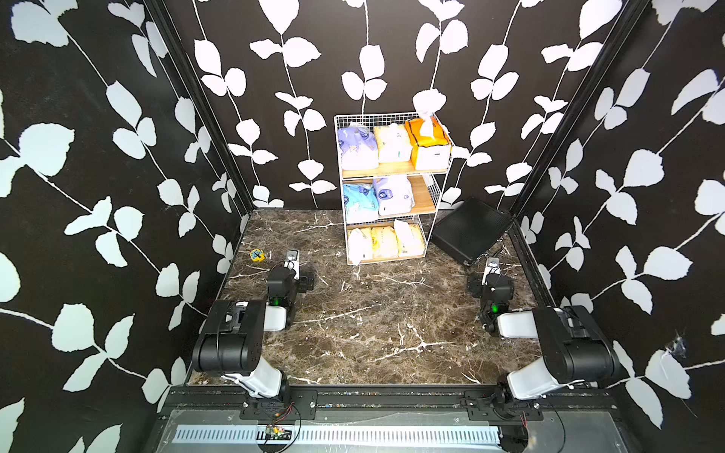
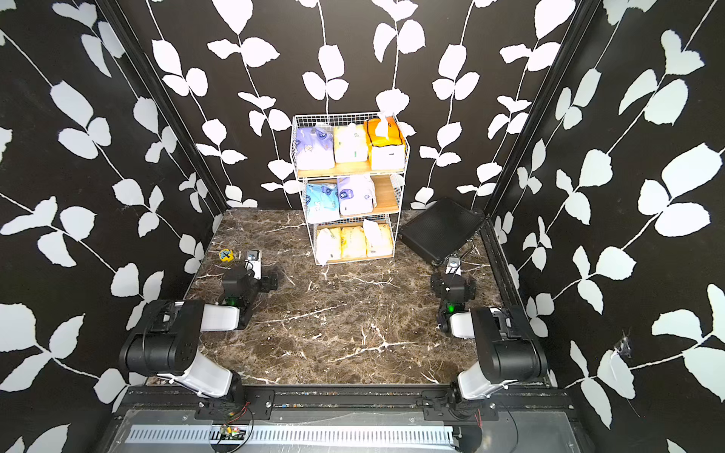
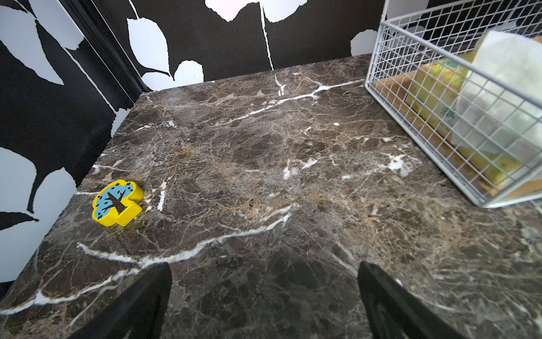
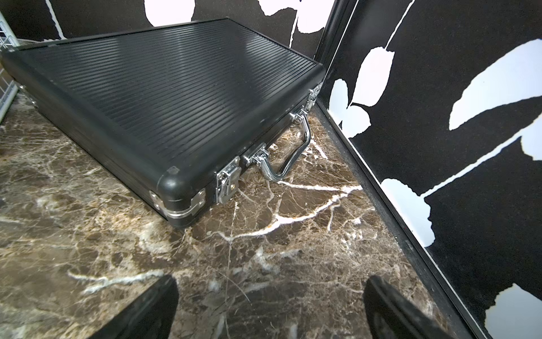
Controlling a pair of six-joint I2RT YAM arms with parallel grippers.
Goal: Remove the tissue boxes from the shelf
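Note:
A white wire shelf (image 1: 340, 181) with three wooden tiers stands at the back middle. Its top tier bears a purple tissue pack (image 1: 357, 147), a pale yellow-and-white pack (image 1: 392, 143) and an orange-and-white box (image 1: 432, 157) with tissue sticking up. On the middle tier, a blue pack (image 1: 360, 201) sits left of a white-and-purple one (image 1: 393, 196). Several yellow-and-white packs (image 1: 384, 241) fill the bottom tier. My left gripper is open and empty over the table, left of the shelf. With the shelf on its left, my right gripper is open, too, with nothing between its fingers.
A black case (image 4: 169, 84) with a metal handle lies right of the shelf, in front of my right gripper. Near the left wall rests a small yellow tree-shaped piece (image 3: 117, 203). The marble table (image 1: 370, 317) is clear between the arms.

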